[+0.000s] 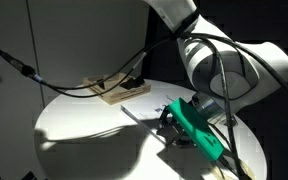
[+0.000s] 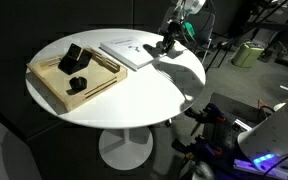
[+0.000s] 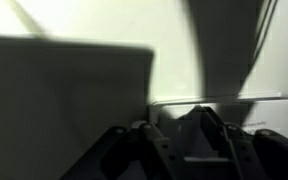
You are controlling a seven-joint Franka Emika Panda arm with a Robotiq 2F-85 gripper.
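My gripper point(image 2: 167, 45) is low over the far right part of the round white table, at the right end of a flat white panel point(image 2: 127, 50). In the wrist view, black fingers point(image 3: 216, 124) show at the bottom, close to the edge of the white panel. The picture is too dark and blurred there to tell how far apart they stand or whether anything is between them. A large dark grey shape point(image 3: 64, 100) fills the left of that view. In exterior view 1, a green part point(image 1: 194, 130) of the arm hides much of the gripper.
A wooden tray point(image 2: 71, 103) with black things in it, one a black block point(image 2: 79, 58), stands at the table's left. The front middle of the white table point(image 2: 134, 105) is clear. Black cables point(image 1: 94, 87) hang across exterior view 1.
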